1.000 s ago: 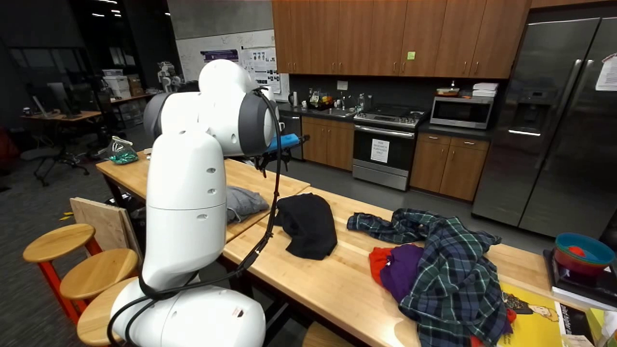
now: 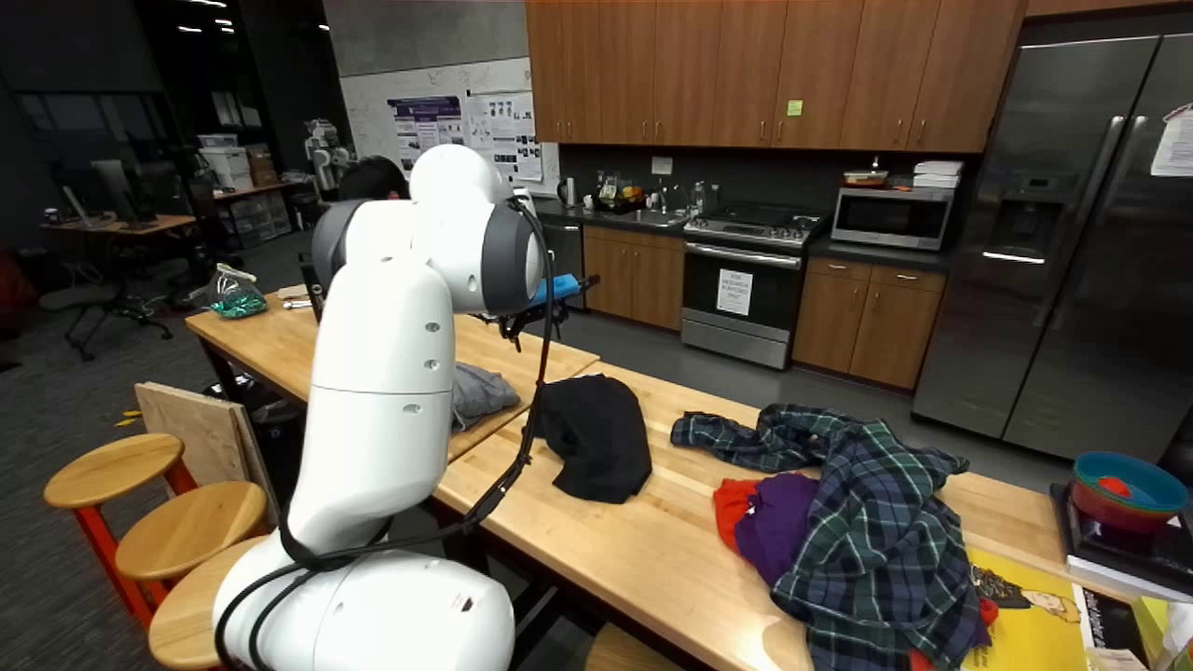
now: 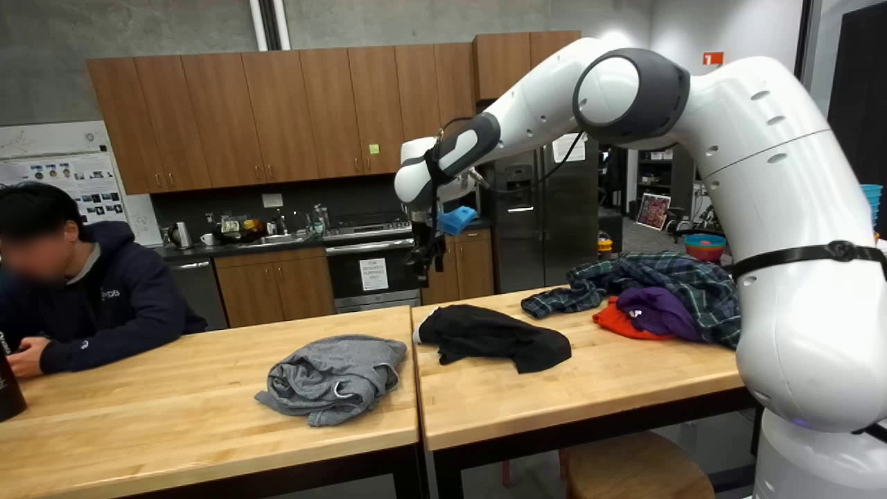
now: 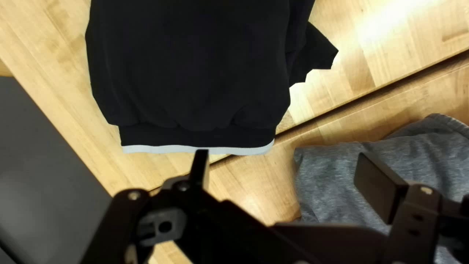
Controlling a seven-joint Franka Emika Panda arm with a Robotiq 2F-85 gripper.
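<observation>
Spread on the near table is a black garment [image 3: 497,335] with a pale strip along one edge, which shows clearly in the wrist view. To its left, on the adjoining table, a grey garment [image 3: 339,378] lies bunched up. My gripper is open, its fingers wide apart and nothing between them. It hangs in the air above the seam between the two tables, with the black garment ahead of it and the grey garment [image 4: 334,176] under its right finger in the wrist view. In exterior view 1 the arm hides part of the gripper.
A plaid shirt [image 2: 884,526], a purple cloth [image 2: 774,526] and a red cloth [image 2: 733,509] lie heaped farther along the table. Coloured bowls [image 2: 1130,498] stand at its end. A person [image 3: 91,274] sits at the left table. Bare wood surrounds the black garment.
In exterior view 1 the arm's upper part has shifted right and slightly down, and the gripper has moved a little to the right. The garments lie as before.
</observation>
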